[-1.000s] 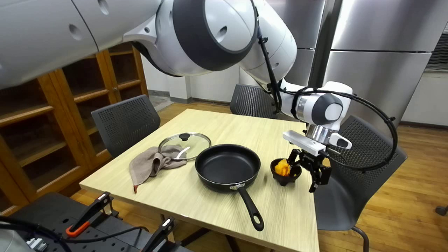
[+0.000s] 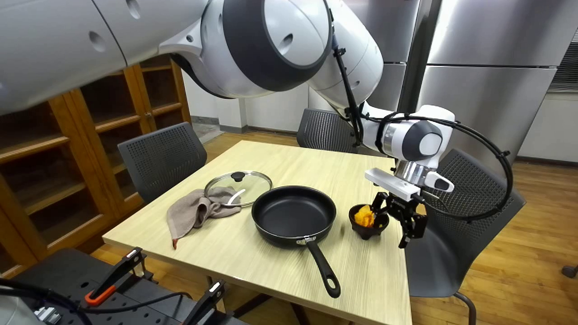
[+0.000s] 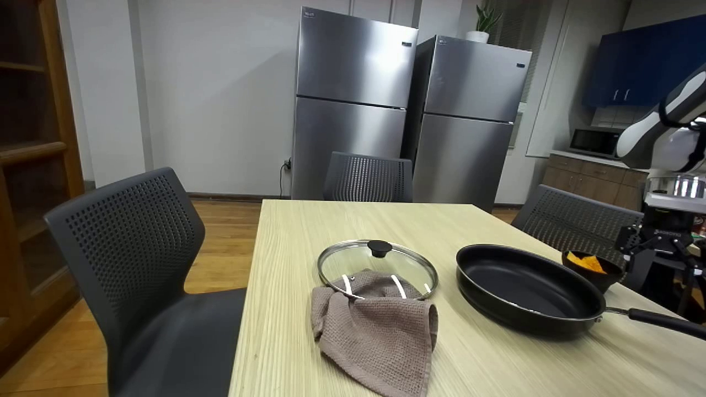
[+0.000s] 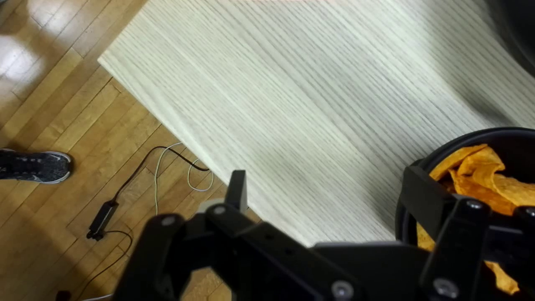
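My gripper [image 2: 389,228] is open at the table's right edge, with its fingers spread wide and nothing held between them. In the wrist view one finger [image 4: 424,193] overlaps the near rim of a black bowl [image 4: 454,143]; the other finger [image 4: 238,190] appears out over the floor past the table edge. Whether the finger touches the bowl, I cannot tell. Orange chips [image 4: 484,175] lie inside the bowl, partly hidden by the gripper. Left of the bowl stands an empty black frying pan [image 2: 294,212], its handle [image 2: 323,268] pointing toward the table's front edge.
A glass lid [image 3: 378,264] rests partly on a crumpled brown towel [image 3: 384,337], left of the pan. Bare tabletop [image 2: 319,162] stretches behind the pan. Dark chairs stand around the table, one [image 2: 460,216] close beside my gripper.
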